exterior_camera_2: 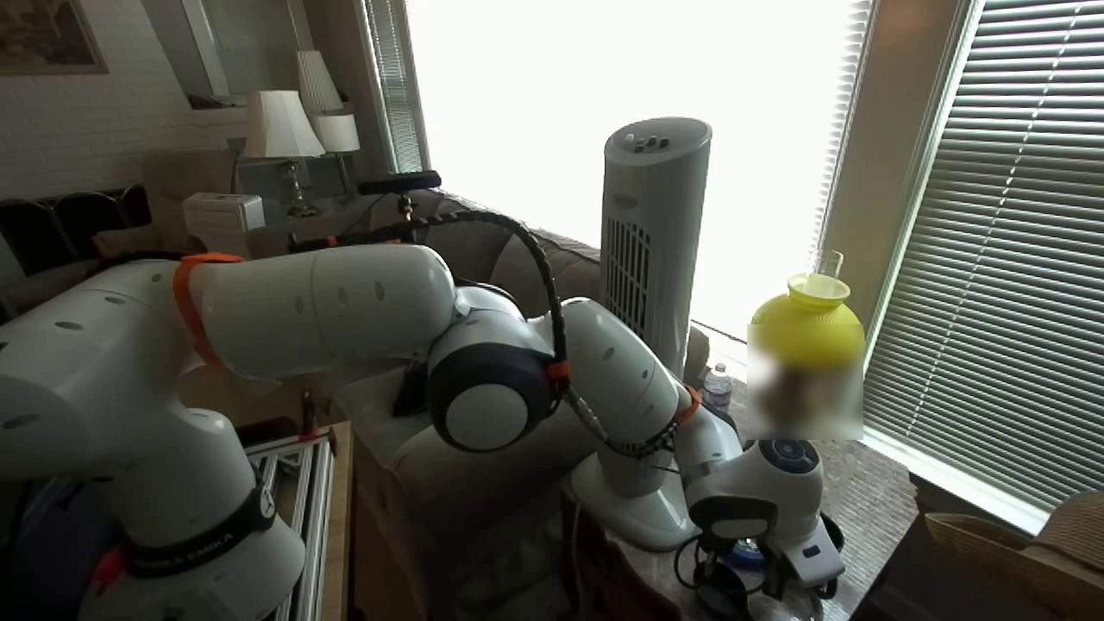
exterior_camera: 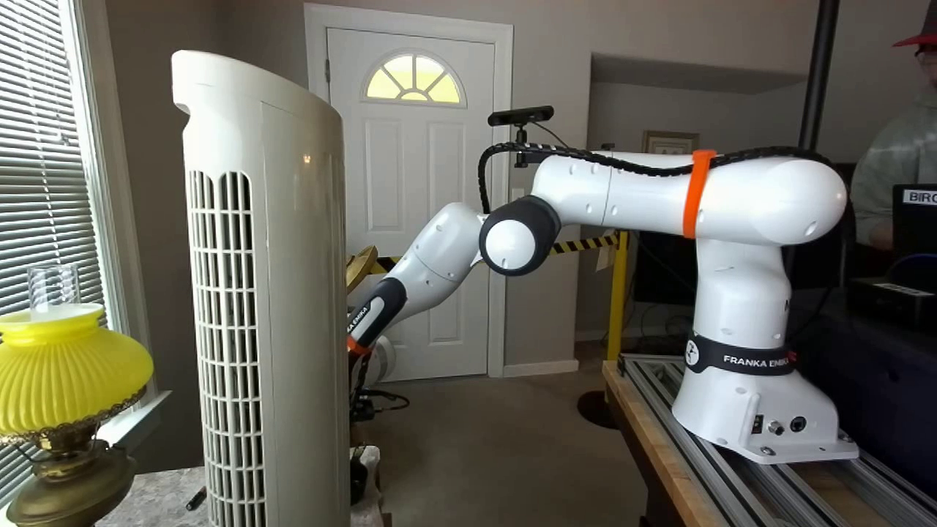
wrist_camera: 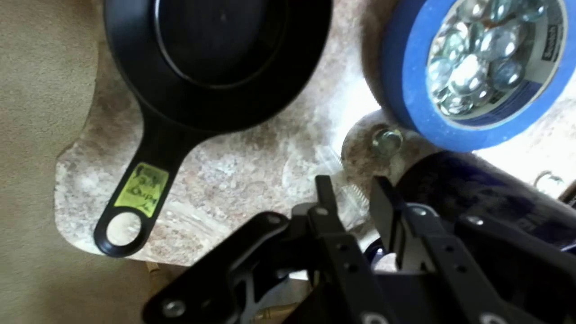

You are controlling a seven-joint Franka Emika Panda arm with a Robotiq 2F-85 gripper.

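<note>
My gripper points down over the table in the wrist view, its fingers a short gap apart and shut on a clear object (wrist_camera: 353, 200). That object is see-through and blurs into the tabletop, so its full shape is hard to tell. Up and right of the fingertips, a blue tape roll (wrist_camera: 402, 70) holds several clear glass marbles (wrist_camera: 467, 75). Two loose marbles lie beside the roll. A small black pan (wrist_camera: 216, 110) with a yellow-green label on its handle sits to the left. In exterior view 1, the tower fan hides the gripper.
A dark blue cylinder (wrist_camera: 486, 200) lies close to the right finger. The tower fan (exterior_camera_2: 654, 238) and a yellow-shaded lamp (exterior_camera_2: 807, 321) stand near the arm. Along the left of the pan runs the table's edge (wrist_camera: 75, 151), with carpet beyond.
</note>
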